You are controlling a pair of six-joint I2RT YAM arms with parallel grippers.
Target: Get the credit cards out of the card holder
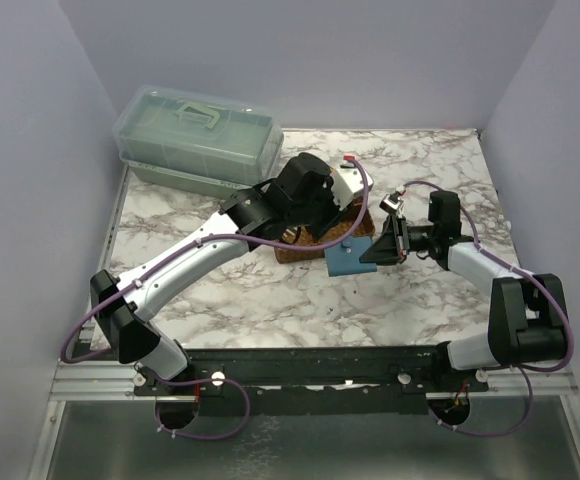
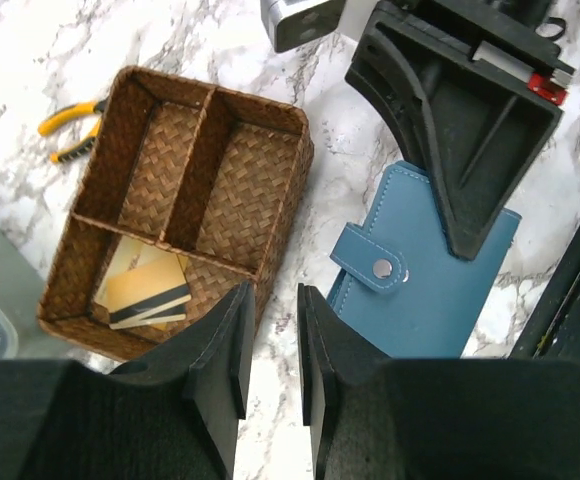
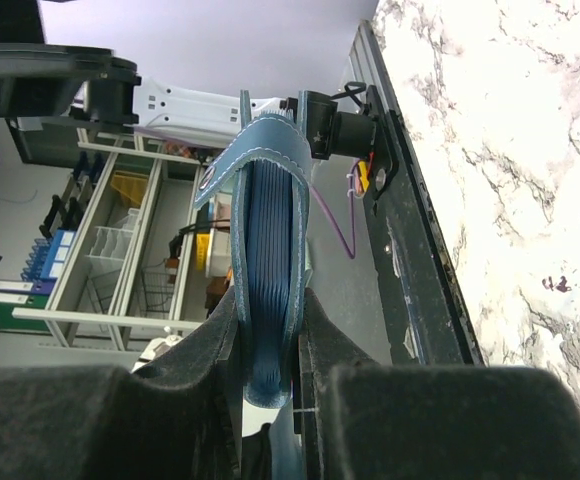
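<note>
A blue stitched card holder [image 1: 350, 257] with a snap flap is held upright-edged by my right gripper, which is shut on it; its inner sleeves show edge-on in the right wrist view. My left gripper hangs over the basket and holder area, its two fingers apart with nothing between them. Yellow cards [image 2: 145, 290] lie in the lower compartment of a woven divided basket [image 2: 245, 190].
A translucent lidded box [image 1: 195, 130] stands at the back left, beside the basket. Yellow-handled pliers [image 2: 65, 120] lie behind the basket. Bare marble shows at the front of the table [image 1: 270, 320] and at the back right.
</note>
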